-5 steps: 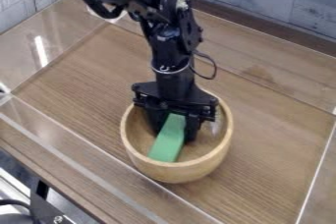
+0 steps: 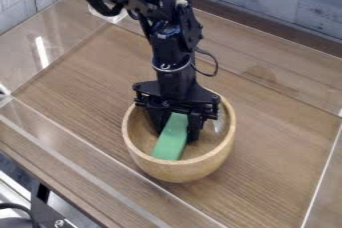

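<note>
A pale wooden bowl (image 2: 217, 155) sits on the wooden table near the front centre. Inside it lies a green object (image 2: 170, 144), tilted, its upper end among the black gripper's fingers. My gripper (image 2: 178, 119) reaches down into the bowl from above and is shut on the green object; the fingertips are dark and partly hidden by the gripper's body and the bowl.
The bare wooden table (image 2: 74, 87) is clear to the left, right and behind the bowl. A grey plank wall (image 2: 267, 2) runs along the back. The table's front left edge has dark items below it.
The arm's upper part has shifted slightly to the left, and the gripper a little with it. The green object and bowl look almost unchanged.
</note>
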